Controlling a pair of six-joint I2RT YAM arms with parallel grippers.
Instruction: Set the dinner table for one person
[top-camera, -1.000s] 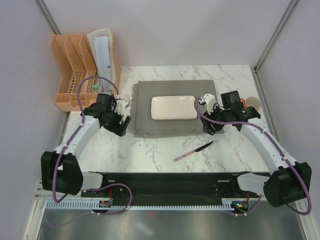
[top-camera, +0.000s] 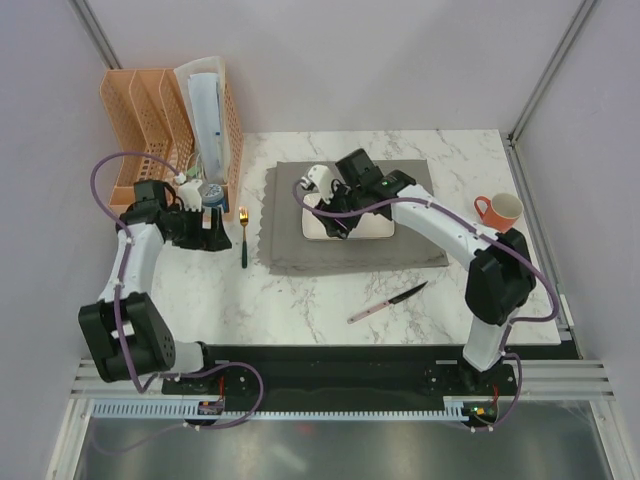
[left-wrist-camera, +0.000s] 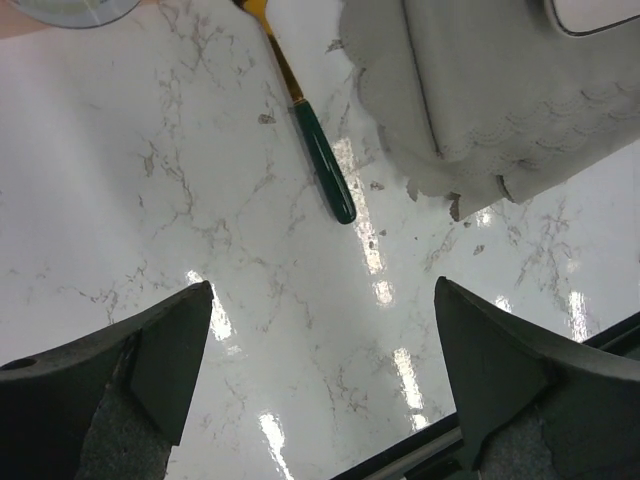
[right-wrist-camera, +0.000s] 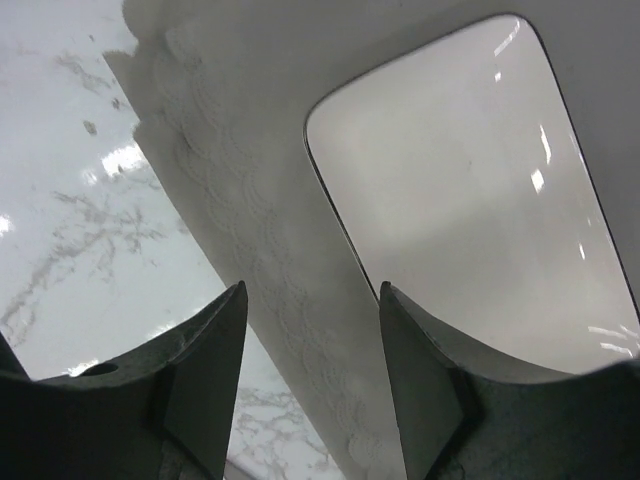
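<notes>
A white rectangular plate (top-camera: 376, 226) lies on the grey placemat (top-camera: 300, 257). To the mat's left, a fork (top-camera: 244, 248) with a dark green handle rests on the marble table. A knife (top-camera: 388, 302) with a pink handle and black blade lies at a slant in front of the mat. My left gripper is open and empty, left of the fork in the top view. Over the plate's left part is my right gripper, its fingers apart with nothing between them; one overlaps the plate's edge in the right wrist view. Its height is unclear.
An orange mug (top-camera: 499, 211) stands at the far right. The peach rack (top-camera: 138, 125) fills the back left, with a white and blue item upright in it and a blue cup (top-camera: 212, 195) near its front. Bare table lies along the front left.
My right gripper has swept left from the mat's right edge to the plate's left part. The left gripper has moved left, uncovering the fork. The mug is now fully in view.
</notes>
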